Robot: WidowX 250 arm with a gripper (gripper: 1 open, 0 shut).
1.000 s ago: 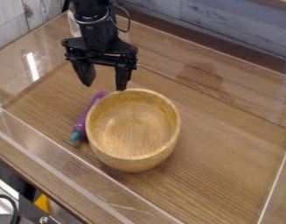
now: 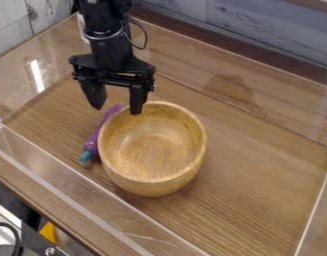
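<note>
My black gripper point(image 2: 122, 92) hangs in the upper middle of the camera view, open, its two fingers pointing down above the far left rim of a large tan bowl point(image 2: 152, 150). A purple object with a teal end point(image 2: 91, 148) lies on the wooden surface along the bowl's left side, partly hidden by the bowl.
The wooden surface is clear to the right and at the left. Pale walls edge it at the back and left. A small yellow item point(image 2: 47, 231) and a cable are at the bottom left, outside the surface's edge.
My gripper has moved slightly down over the last second. The bowl and the purple object look unmoved.
</note>
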